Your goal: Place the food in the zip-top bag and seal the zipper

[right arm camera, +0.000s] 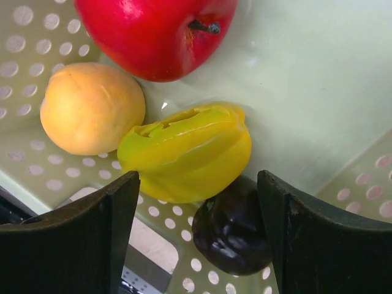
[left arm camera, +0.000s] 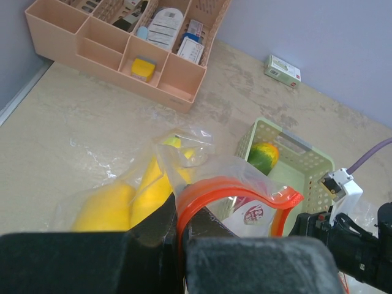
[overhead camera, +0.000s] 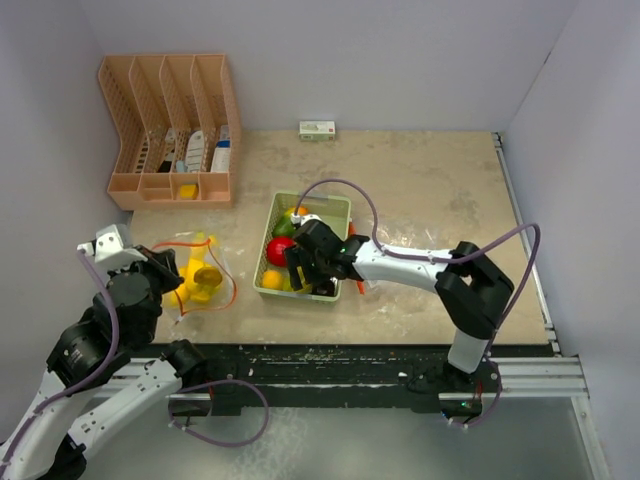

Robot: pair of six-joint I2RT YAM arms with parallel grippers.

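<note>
My left gripper (overhead camera: 160, 262) is shut on the red-zippered rim of a clear bag (left arm camera: 233, 190), which holds yellow food (left arm camera: 105, 211) and sits left of the green basket (overhead camera: 338, 218). My right gripper is open, down in the basket over a yellow-green pepper (right arm camera: 184, 153), with a dark plum-like item (right arm camera: 229, 226) between and under its fingers' tips, beside an orange peach-like fruit (right arm camera: 92, 107) and a red apple (right arm camera: 156, 30). A green-orange food (left arm camera: 262, 158) lies farther back in the basket.
A pink organizer (overhead camera: 125, 192) with small items stands at the back left, a small box (overhead camera: 317, 130) at the back wall. Another clear bag with a red zipper (overhead camera: 358, 285) lies right of the basket. The right side of the table is mostly clear.
</note>
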